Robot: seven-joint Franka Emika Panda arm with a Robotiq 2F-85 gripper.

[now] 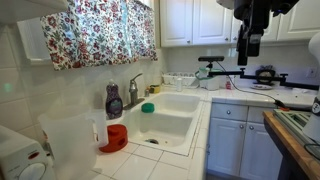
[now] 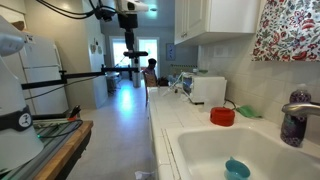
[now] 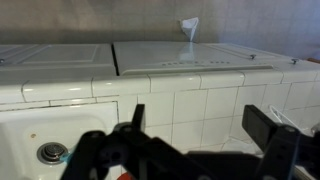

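My gripper (image 1: 246, 62) hangs high in the air in front of the counter, well clear of everything. In the wrist view its two dark fingers stand wide apart at the lower edge, and the gripper is open with nothing held. Below lies the white sink (image 1: 168, 122), with a green cup-like item (image 1: 148, 107) on its ledge in exterior view 1. That item, teal in exterior view 2 (image 2: 236, 169), appears at the basin. A red round container (image 1: 114, 137) rests on the tiled counter. The wrist view shows the sink drain (image 3: 52, 152).
A dark soap bottle (image 1: 113, 101) stands by the faucet (image 1: 135, 86). Next to the red container is a translucent white pitcher (image 1: 74, 145). A wooden-edged table (image 1: 290, 145) is at the right. White tiled counter (image 1: 150, 152) lies free before the sink. A small pale scrap (image 3: 190, 26) lies on the floor.
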